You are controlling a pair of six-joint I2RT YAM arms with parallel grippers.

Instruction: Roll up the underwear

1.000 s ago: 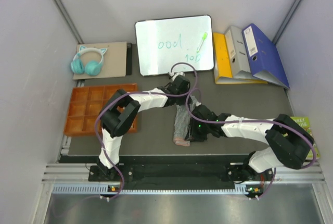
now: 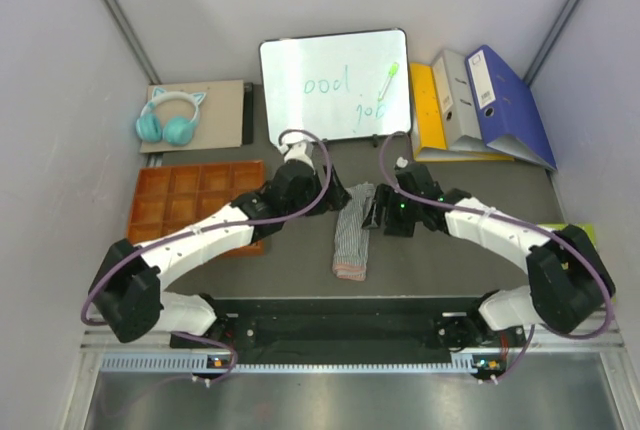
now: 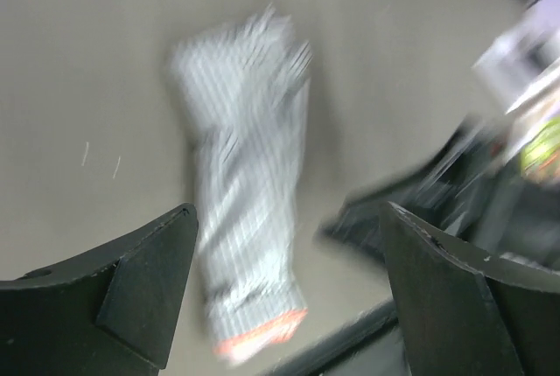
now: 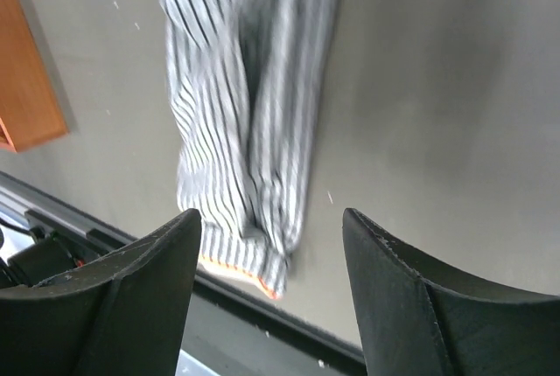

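The underwear (image 2: 351, 240), white with dark stripes and an orange-edged band, lies folded into a long narrow strip on the grey table. Its banded end (image 4: 238, 262) points toward the front edge; a lengthwise fold shows in the right wrist view. In the left wrist view the strip (image 3: 245, 157) is blurred. My left gripper (image 2: 343, 200) is open above and left of the strip's far end, with empty space between its fingers. To the right of the strip, my right gripper (image 2: 372, 220) is open as well, holding nothing.
An orange-brown divided box (image 2: 147, 212) stands at the left, headphones (image 2: 180, 130) on a board behind it. A whiteboard (image 2: 335, 80) leans at the back, with binders (image 2: 505, 100) to its right. Bare table lies on both sides of the strip.
My left arm has swung forward, its gripper backing off the strip's far end. The right gripper has moved from near the banded end toward the far end. The underwear's long shape looks much the same.
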